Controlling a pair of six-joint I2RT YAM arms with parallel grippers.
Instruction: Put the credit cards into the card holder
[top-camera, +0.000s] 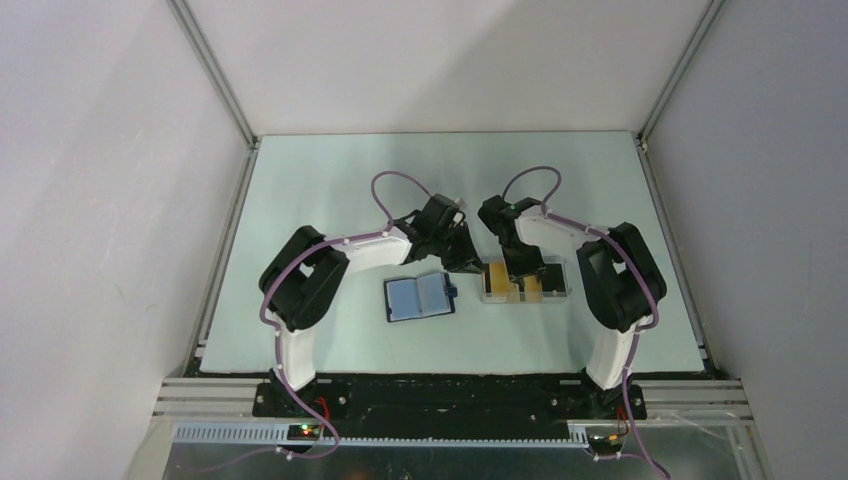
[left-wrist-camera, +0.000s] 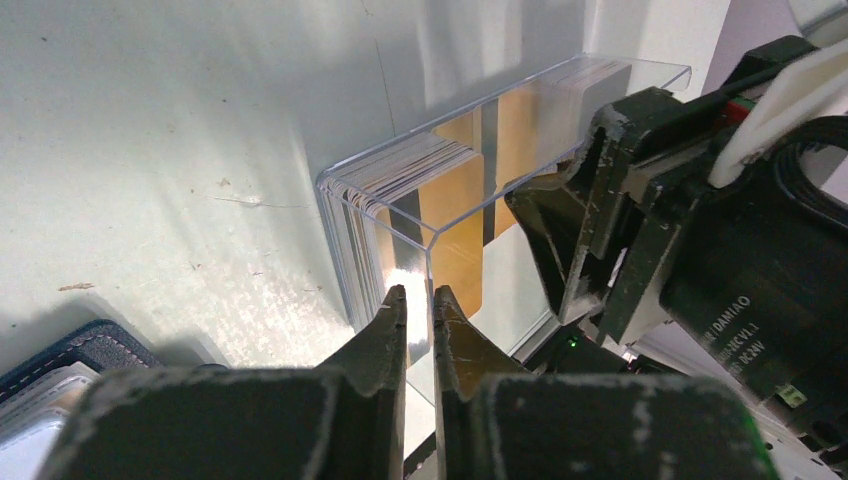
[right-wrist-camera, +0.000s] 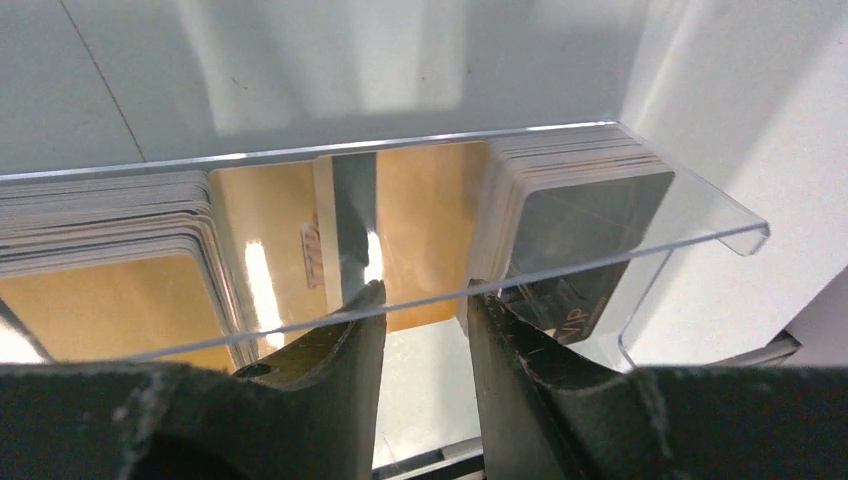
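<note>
A clear tray (top-camera: 554, 296) holds stacks of gold and dark cards, among them a gold stack (right-wrist-camera: 110, 310) and a dark stack (right-wrist-camera: 580, 220). My left gripper is shut on the tray's left end, its tips at the clear corner. My right gripper is part open over the middle cards, fingertips at the tray's near edge; whether anything is between them is unclear. The blue card holder (top-camera: 420, 297) lies open left of the tray, its dark edge (left-wrist-camera: 70, 350) also showing in the left wrist view.
Both arms crowd the table's centre right. The table (top-camera: 320, 170) is clear at the back and along the front edge. Walls stand at both sides.
</note>
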